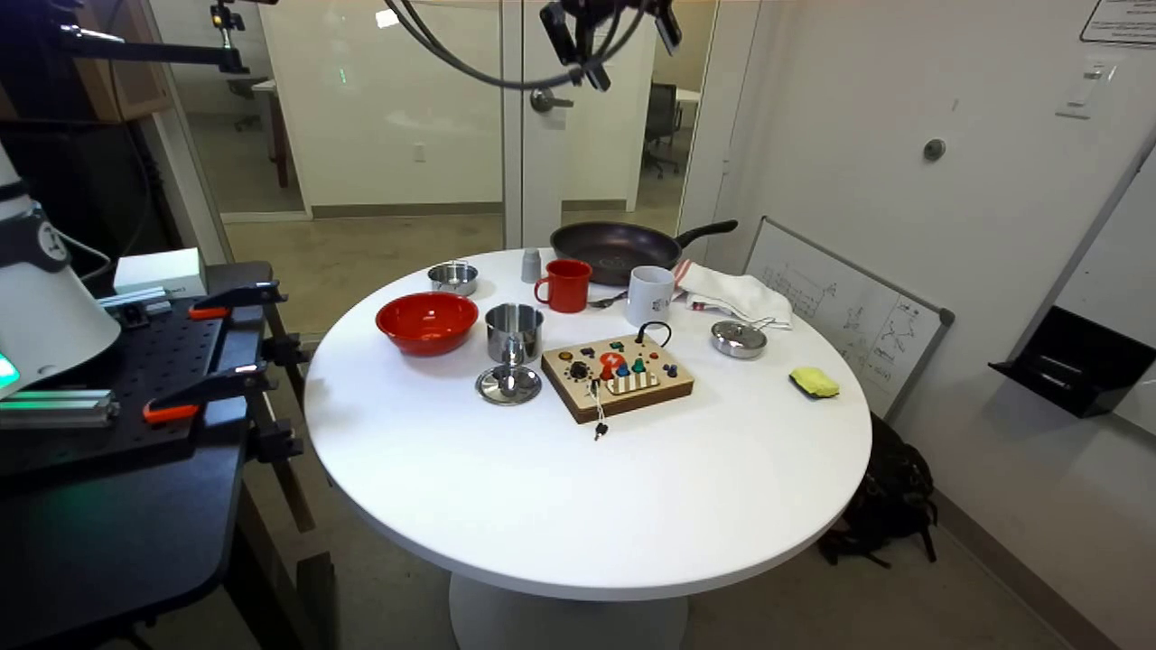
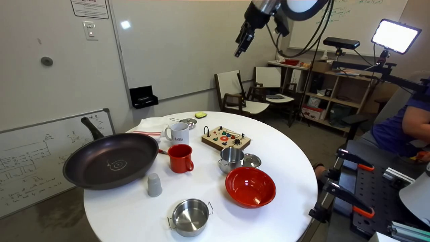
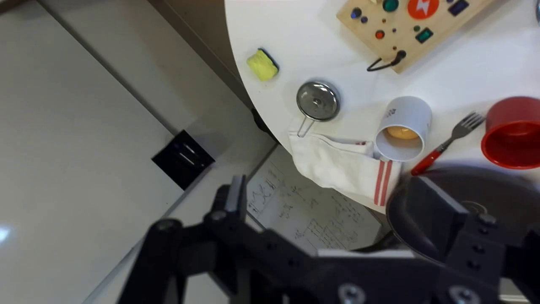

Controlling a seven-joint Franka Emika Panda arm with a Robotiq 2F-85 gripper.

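Note:
My gripper stands open high above the table, its two black fingers wide apart with nothing between them. In exterior view 2 the gripper (image 2: 238, 51) hangs in the air over the far part of the table, touching nothing. Below it in the wrist view lie a white towel (image 3: 336, 164) with red stripes, a white mug (image 3: 405, 126), a fork (image 3: 448, 142) with a red handle and a lidded steel pan (image 3: 317, 100). A yellow sponge (image 3: 263, 65) rests near the table's edge. The black frying pan (image 3: 465, 185) is partly hidden behind one finger.
A wooden board (image 1: 618, 374) with knobs and switches sits mid-table. Around it stand a red bowl (image 1: 427, 323), a steel pot (image 1: 514, 330), a lid (image 1: 508, 385), a red mug (image 1: 565, 285), a grey shaker (image 1: 531, 265) and a small steel pan (image 1: 452, 277). The table's front (image 1: 585, 504) is clear.

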